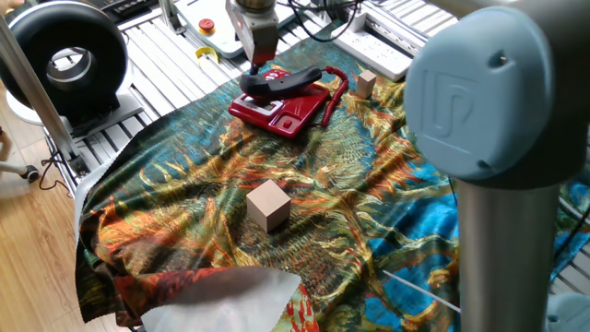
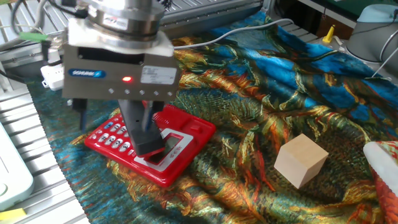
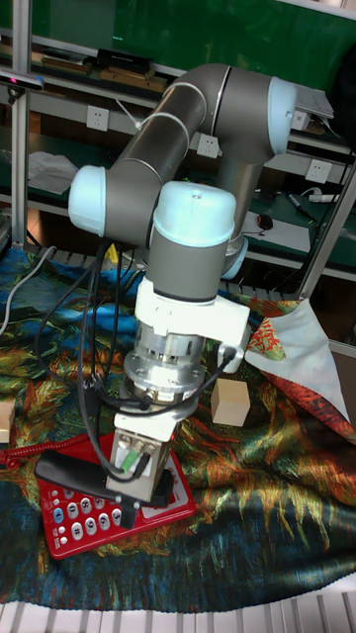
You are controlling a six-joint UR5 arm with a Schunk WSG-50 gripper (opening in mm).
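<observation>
A red telephone [image 1: 279,109] with push buttons lies on the patterned cloth. Its black handset [image 1: 281,84] rests crosswise on top, with a coiled red cord [image 1: 334,100] at one end. Over the phone, my gripper [image 2: 114,123] points down with its two dark fingers [image 2: 80,117] spread wide apart, so it is open. In exterior view 2 one finger overlaps the handset [image 2: 140,129]; whether they touch I cannot tell. The gripper body hides part of the handset in exterior view 3, where the phone's keypad [image 3: 88,519] shows beside it.
A wooden cube [image 1: 268,205] stands on the cloth well away from the phone, and a smaller wooden block [image 1: 366,85] sits near the cord. Behind lies a white power strip [image 1: 373,51]. The cloth [image 1: 175,198] is wrinkled, with a folded corner [image 1: 226,302] at the front.
</observation>
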